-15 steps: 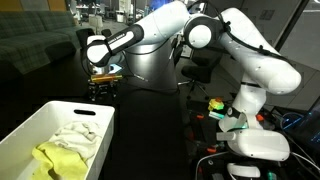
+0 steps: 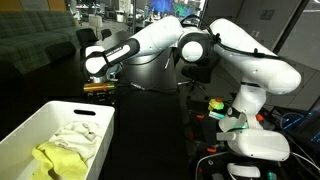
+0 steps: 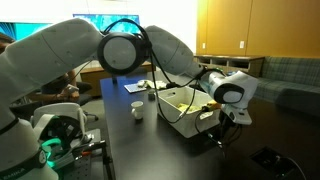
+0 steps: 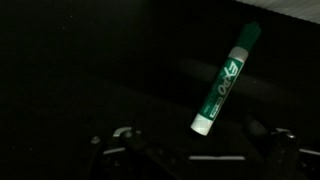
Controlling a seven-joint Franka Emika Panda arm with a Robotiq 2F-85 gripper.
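A green EXPO marker (image 4: 222,88) with a white end lies on the dark table in the wrist view, slanting from lower middle to upper right. My gripper is open above the table, its fingers wide apart at the lower left and lower right. The marker's white end points down toward the gap between them, and nothing is held. Exterior view 1 shows the gripper (image 2: 99,95) low, just behind the white box. In exterior view 2 the gripper (image 3: 222,138) hangs beside the box's near end. I cannot make out the marker in either exterior view.
The white box (image 2: 103,145) stands close to the gripper, holding a white cloth (image 2: 75,141) and a yellow cloth (image 2: 59,161). A white mug (image 3: 137,107) stands away from the gripper. Much of the dark table is bare.
Over the last second the arm's end has come down and shifted slightly left in exterior view 1, closer to the table and box. The box and cloths have stayed put.
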